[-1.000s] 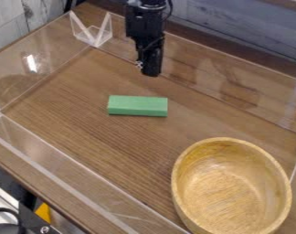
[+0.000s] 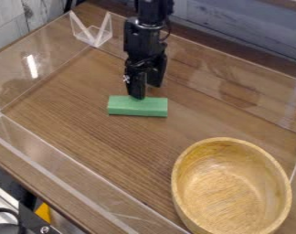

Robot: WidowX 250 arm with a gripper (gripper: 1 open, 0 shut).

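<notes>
A green rectangular block [image 2: 147, 107] lies on the wooden table, left of centre. The black gripper [image 2: 144, 86] comes down from the top over the back of the block, its fingertips close above or at its far edge; whether they touch it I cannot tell. The fingers stand open, with nothing clearly held between them.
A large tan bowl [image 2: 231, 187] fills the front right of the table. Clear plastic pieces stand at the back left and left edge. Walls [image 2: 248, 27] border the back. The middle and left of the table are otherwise bare.
The gripper has moved down and forward from the back of the table to the green block. The block and bowl have stayed in place.
</notes>
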